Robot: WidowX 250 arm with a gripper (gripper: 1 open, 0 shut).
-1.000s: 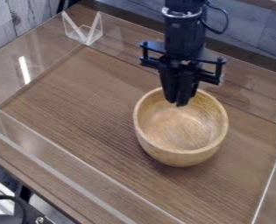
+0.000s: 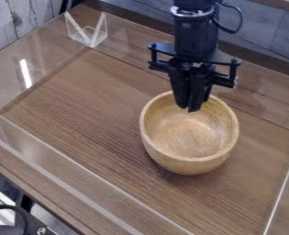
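A tan bowl [image 2: 188, 138] sits on the wooden table, right of centre. Over its back rim hangs my black gripper [image 2: 190, 88], pointing down, its tips near the rim. Whether the fingers are apart or closed, and whether they touch the bowl, is hard to make out. The inside of the bowl looks empty.
The wooden table [image 2: 73, 110] is bare to the left and in front. A clear plastic object [image 2: 83, 27] with flat sides stands at the back left edge. A black cable [image 2: 5, 216] lies at the lower left corner.
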